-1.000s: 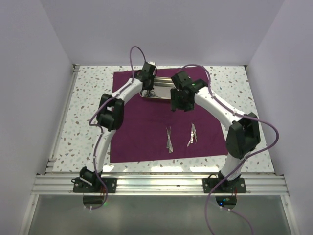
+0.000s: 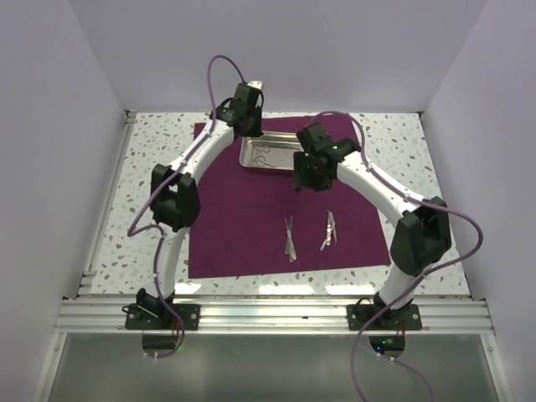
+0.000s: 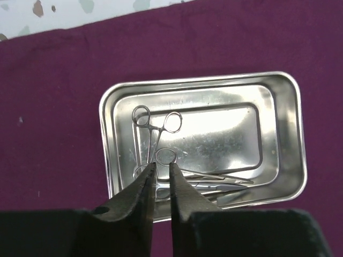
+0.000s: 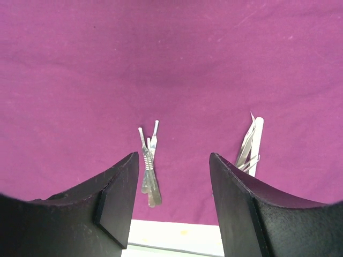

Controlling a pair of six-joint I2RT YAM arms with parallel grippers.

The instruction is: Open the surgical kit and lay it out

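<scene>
A steel tray on the purple cloth holds several ringed scissor-like instruments. My left gripper hangs over the tray, its fingers a little apart with nothing seen held. My right gripper stands open and empty over the cloth, at the tray's front right in the top view. Below it lie a bundle of slim instruments on the left and another group of pale instruments on the right.
The front left of the cloth is bare. The speckled table shows around the cloth, with grey walls at the sides and back.
My left gripper has risen from the tray and moved toward the back, uncovering more of the instruments in it. The right arm is nearly still; the laid-out groups are unchanged.
</scene>
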